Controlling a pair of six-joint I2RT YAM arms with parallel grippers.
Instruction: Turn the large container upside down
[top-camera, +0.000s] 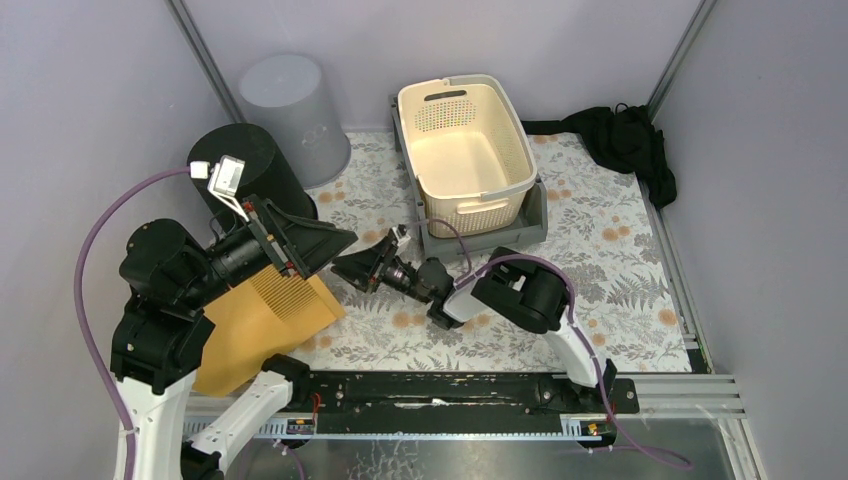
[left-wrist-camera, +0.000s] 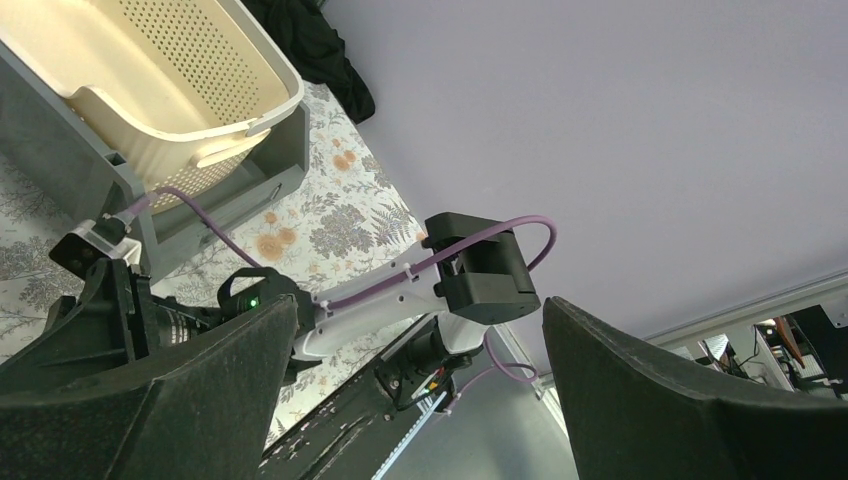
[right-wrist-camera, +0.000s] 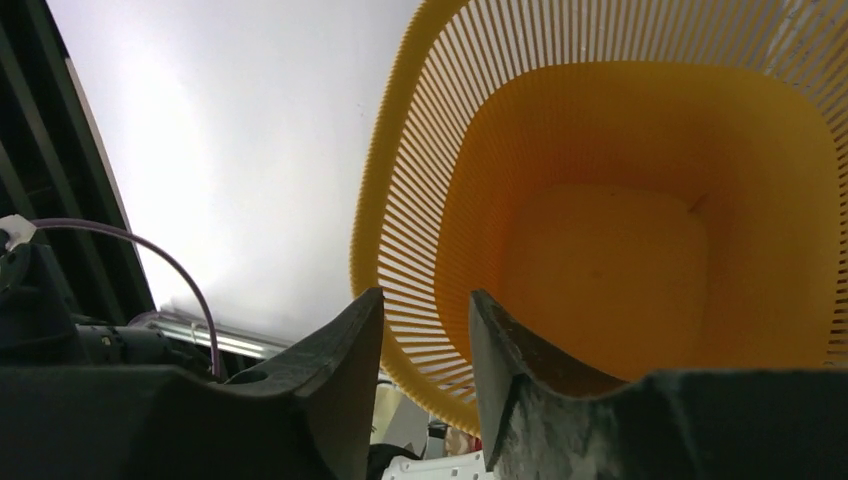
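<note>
The large yellow container is at the front left of the table, tipped on its side and partly covered by the left arm. In the right wrist view its open mouth and slotted rim face the camera, with the hollow inside beyond. My right gripper stands open at that rim; a lower stretch of the edge shows through the gap between its fingers, ungripped. High above the table hangs my left gripper, its fingers wide apart and empty.
A cream basket sits in a grey bin at the back middle. Black and grey bins stand at the back left. Dark cloth lies at the back right. The table's right side is clear.
</note>
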